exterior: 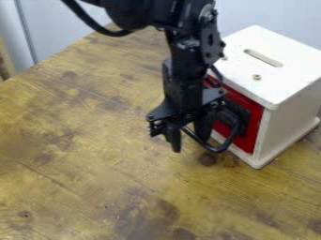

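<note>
My black gripper (172, 129) hangs low over the wooden table at the front left of a white box (273, 70) with a red front (247, 139). A dark looped handle or cable lies against the red face beside the gripper, partly hidden by it. Whether the fingers are open or shut cannot be told.
The wooden table (75, 159) is clear to the left and in front. A pale wall (51, 23) stands behind it at the back left. The box takes up the right side.
</note>
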